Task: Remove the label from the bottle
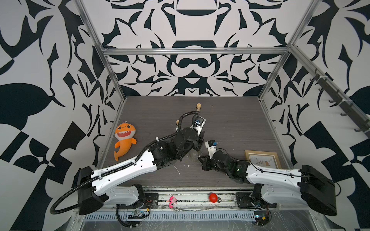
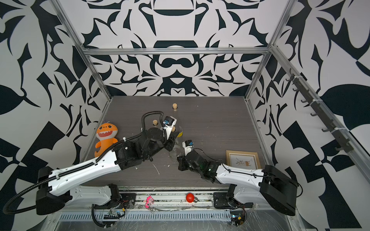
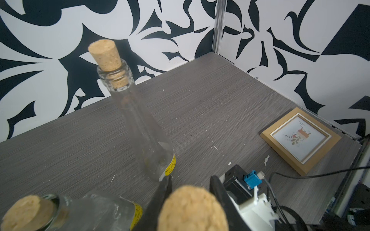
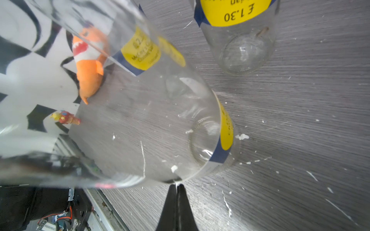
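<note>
My left gripper is shut on a corked bottle, whose cork (image 3: 190, 209) fills the space between the fingers. That glass bottle (image 2: 175, 148) stands mostly hidden by the arms in the top views. In the right wrist view it looms close, with a yellow and blue label (image 4: 225, 130) near its base. My right gripper is shut at the bottle's lower side, its tips touching or very near the glass; nothing clearly shows between them. Other corked bottles (image 3: 142, 138) (image 4: 246, 50) with yellow labels stand nearby.
An orange shark toy (image 1: 125, 142) lies at the left, a framed picture (image 1: 262, 159) at the right front. Small white scraps are scattered on the table (image 1: 231, 123). The back right of the table is clear.
</note>
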